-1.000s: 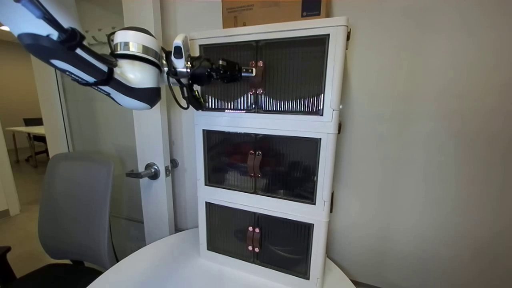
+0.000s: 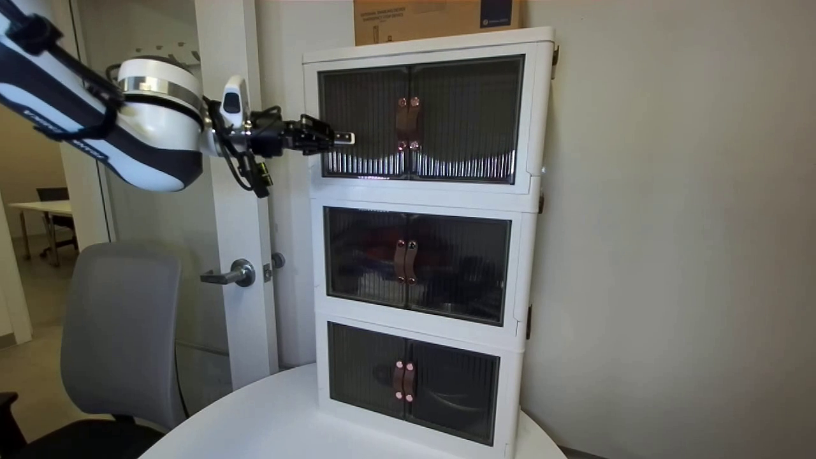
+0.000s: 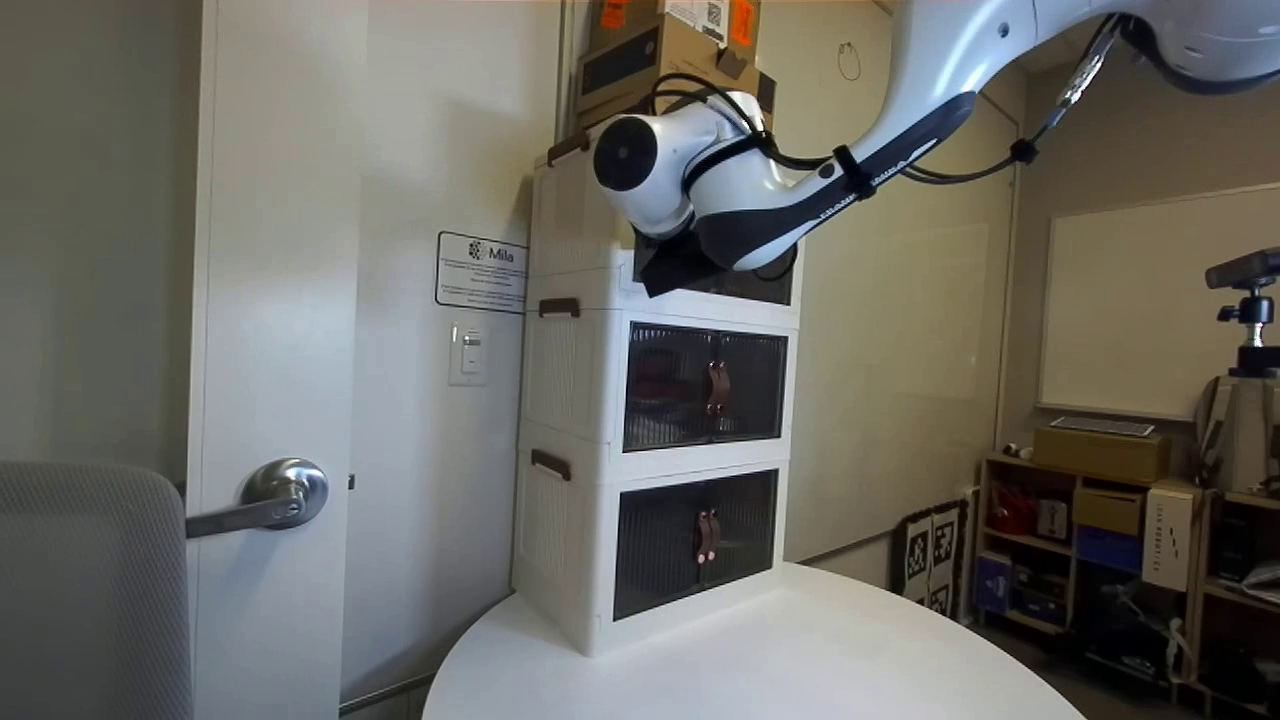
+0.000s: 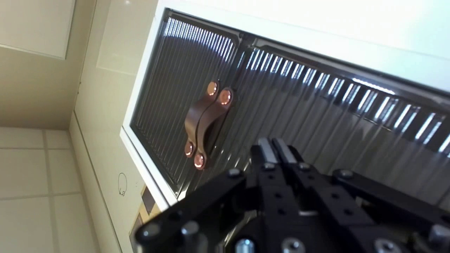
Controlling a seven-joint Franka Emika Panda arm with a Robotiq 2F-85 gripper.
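My gripper is shut, with nothing between its fingertips. In the wrist view it stands to the right of the two brown leather handles [image 4: 206,120] and apart from them. Both handles, held by copper studs, hang side by side on the closed ribbed dark doors of the top cabinet. Exterior view 1 has the gripper [image 2: 344,138] before the left door [image 2: 363,99] of that cabinet, left of the handles [image 2: 408,123]. In exterior view 2 the arm [image 3: 720,192] hides the gripper and most of the top doors.
Two more closed cabinets, the middle one [image 2: 359,252] and the bottom one [image 2: 359,367], stand below on a white round table [image 2: 260,413]. A cardboard box [image 2: 436,19] rests on top. To the left are a door [image 2: 245,191] and a grey chair [image 2: 118,329].
One second ago the fingers were at the handles; they have since moved away to the left. The arm has drawn back left and slightly down, away from the handles. The doors remain closed.
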